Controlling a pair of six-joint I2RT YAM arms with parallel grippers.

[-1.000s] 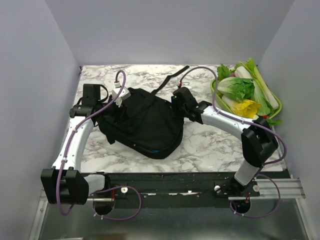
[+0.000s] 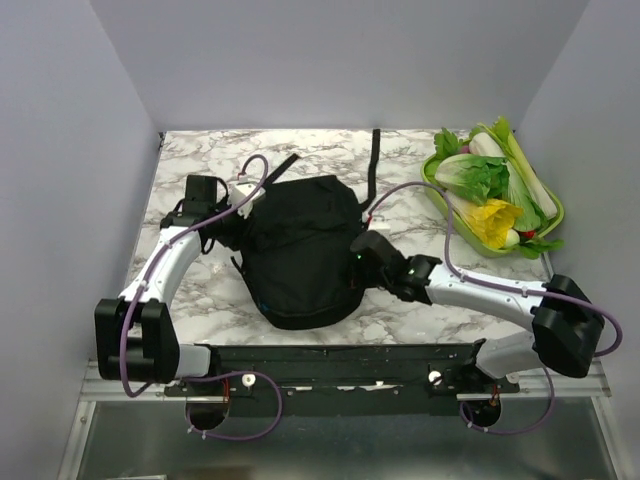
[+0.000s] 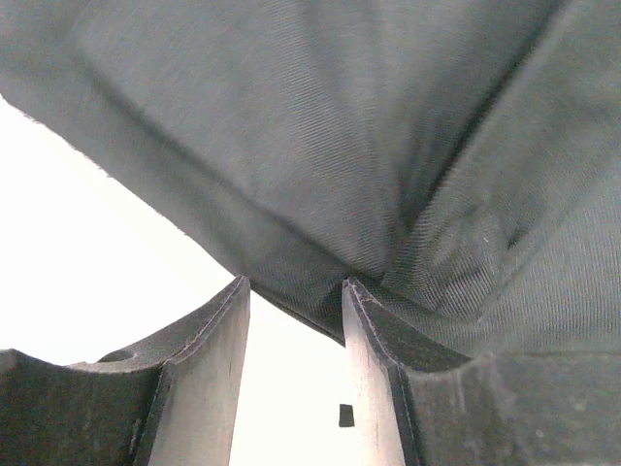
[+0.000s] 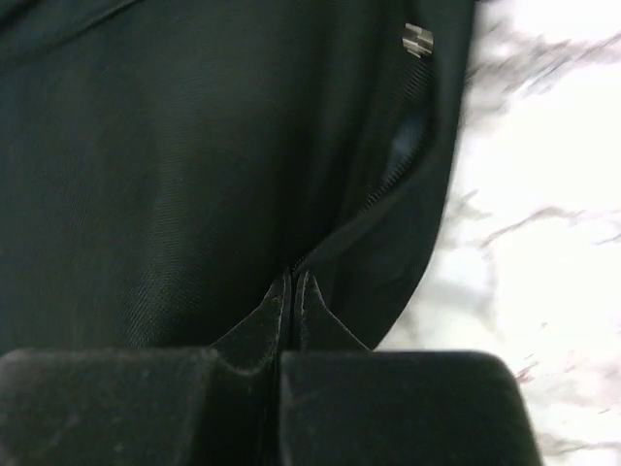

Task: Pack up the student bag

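A black fabric bag lies flat in the middle of the table, its front rounded toward me. At its left edge my left gripper is part open; dark cloth spreads beyond the tips and a pale strip shows in the gap. My right gripper is shut on the bag's right edge, where a zip seam runs into the fingertips. A metal zip end shows farther up that seam. From above, the arms hide both sets of fingertips. Whatever is inside the bag cannot be seen.
Two straps, a left strap and a longer right strap, stretch behind the bag. A green basket of vegetables stands at the far right. Marble table is bare around the bag.
My right gripper has moved toward the front, and the bag's right side has turned with it. The bag now lies straighter, its right strap pointing away. My left gripper has shifted slightly.
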